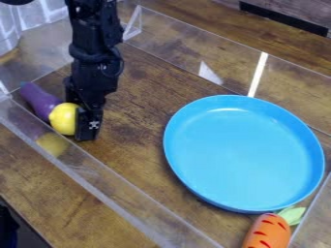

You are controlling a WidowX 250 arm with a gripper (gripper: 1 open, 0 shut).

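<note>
My black gripper (83, 114) reaches down at the left of the camera view, low beside a yellow round object (62, 120) that lies against the clear side wall. A purple eggplant-like toy (39, 100) lies just behind the yellow one, along the same wall. The fingers are around or against the yellow object's right side; whether they hold it I cannot tell.
A large blue plate (243, 150) fills the right of the wooden floor. An orange carrot toy (266, 232) lies at the bottom right. Clear low walls edge the area. The middle is free.
</note>
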